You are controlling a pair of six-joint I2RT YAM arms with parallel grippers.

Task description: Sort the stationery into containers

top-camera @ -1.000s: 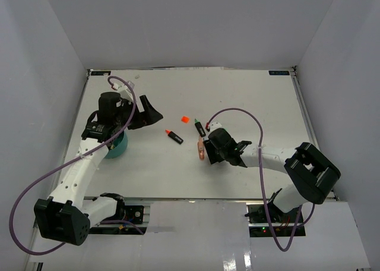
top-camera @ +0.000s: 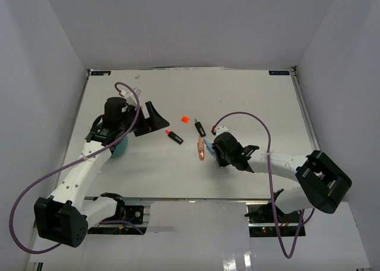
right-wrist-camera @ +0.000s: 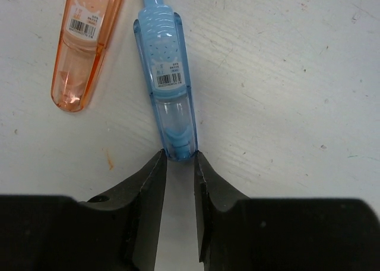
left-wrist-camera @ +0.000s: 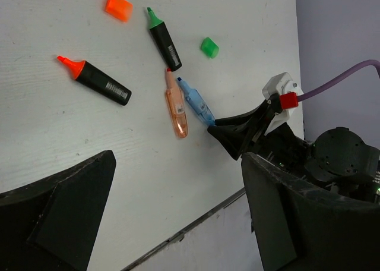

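A blue highlighter point(right-wrist-camera: 168, 75) lies on the table, its clear capped end at the fingertips of my right gripper. Those fingers stand a narrow gap apart, one at each side of the cap end; whether they press on it cannot be made out. Beside it lies an orange clear-bodied highlighter point(left-wrist-camera: 176, 107). A black marker with a green tip point(left-wrist-camera: 164, 43) and a black one with an orange tip point(left-wrist-camera: 101, 82) lie farther off. My left gripper is open and empty above the table. Under the left arm a teal bowl point(top-camera: 120, 148) is partly hidden.
An orange cap point(left-wrist-camera: 119, 7) and a green cap point(left-wrist-camera: 209, 47) lie loose on the table. Bare tabletop point(top-camera: 255, 93) spreads across the back and right. Grey walls close in the sides and rear.
My right gripper has drawn back to the right and slightly toward the front, uncovering more of the blue highlighter. The left gripper has shifted a little to the right, away from the back.
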